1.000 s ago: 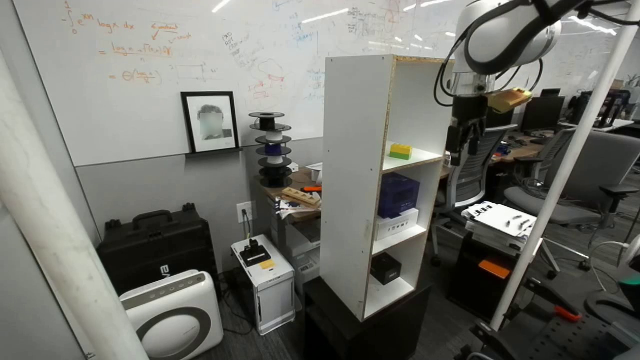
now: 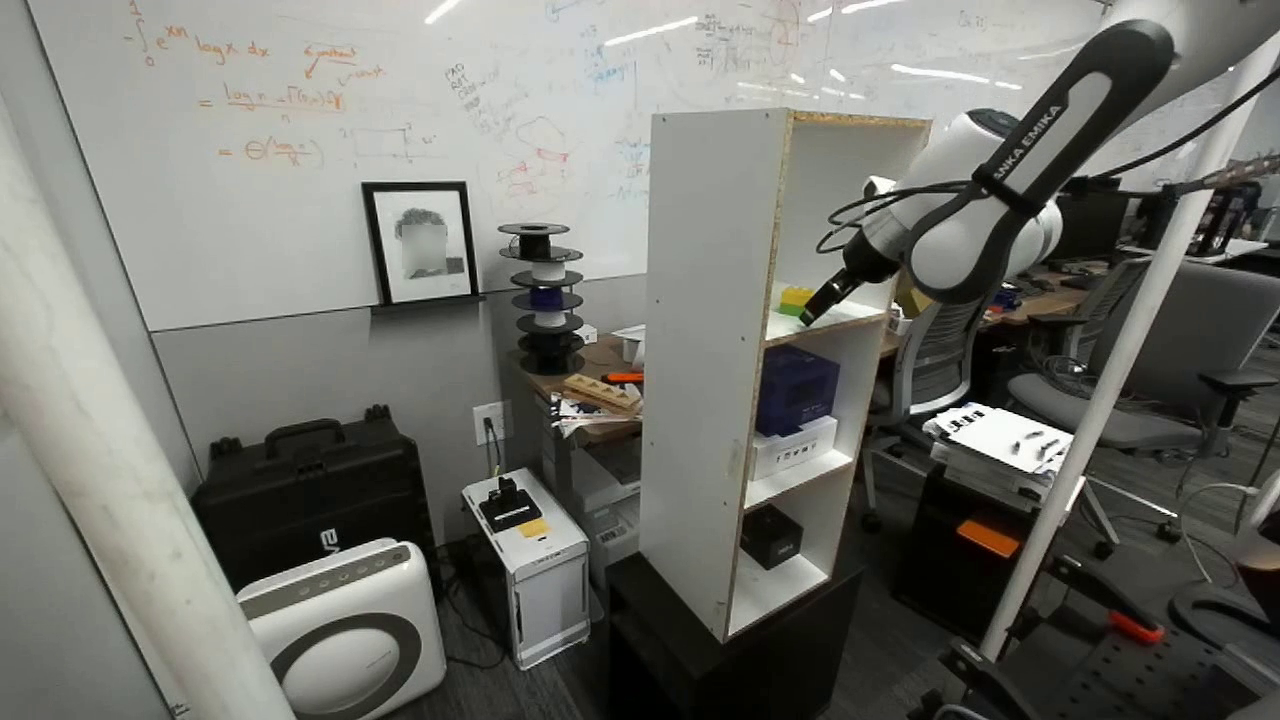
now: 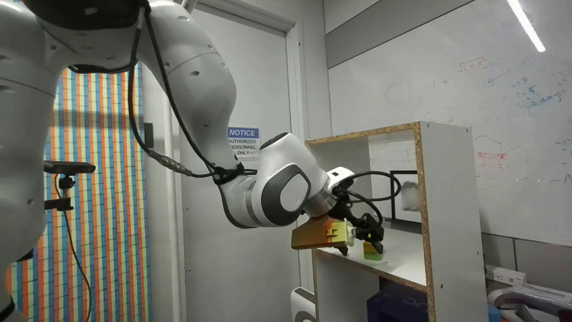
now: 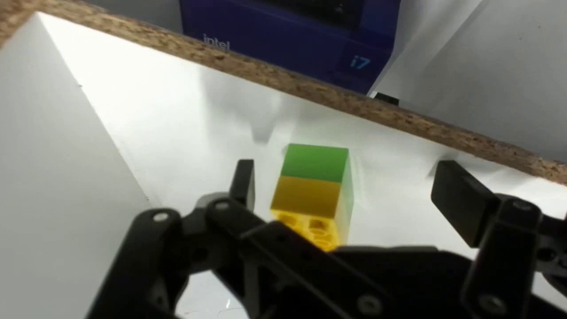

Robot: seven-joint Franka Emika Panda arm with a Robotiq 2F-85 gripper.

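A block [image 4: 311,178], half yellow and half green, rests on the white top shelf [image 4: 393,212] of the cabinet. In the wrist view my gripper is open, its black fingers [image 4: 461,204] wide apart. The block appears in the gap between them, closer to the left finger and touching neither as far as shows. Exterior view 2 has the gripper [image 3: 360,248] tilted down into the top compartment with the block [image 3: 372,252] by its fingertips. From exterior view 1 the gripper [image 2: 811,314] partly covers the block [image 2: 793,299].
Side walls [image 2: 708,360] of the cabinet close in the shelf, and a chipboard edge [image 4: 297,82] runs along its front. A dark blue Intel box [image 2: 797,390] stands on the shelf below, over a white box [image 2: 794,446]. A black box [image 2: 771,535] sits at the bottom.
My arm has come leftward and tilted from pointing straight down outside the cabinet to reaching into the top compartment. The block appears to be in the same place.
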